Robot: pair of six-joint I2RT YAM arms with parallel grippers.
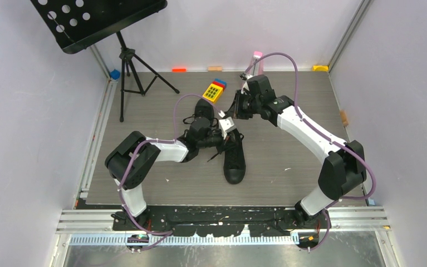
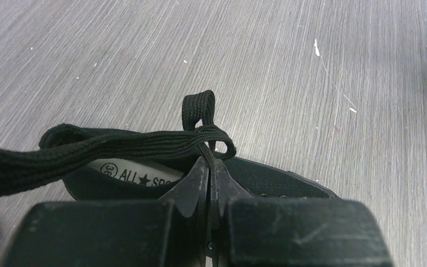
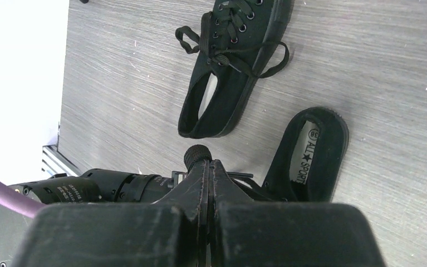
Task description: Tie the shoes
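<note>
The near black shoe (image 1: 234,167) lies toe toward the front, partly under my left gripper (image 1: 225,142). In the left wrist view my left gripper is shut on a black lace (image 2: 144,142), which crosses over a loop above the shoe. My right gripper is above and behind that shoe, shut on a dark lace (image 3: 199,153) at its tips. The other shoe (image 3: 227,72) lies behind, laces tied in a bow on top, partly hidden by my left arm in the top view.
A yellow toy (image 1: 212,93) and a pink metronome (image 1: 258,60) stand at the back. A black stand (image 1: 136,72) occupies the back left. The board is clear right of the near shoe.
</note>
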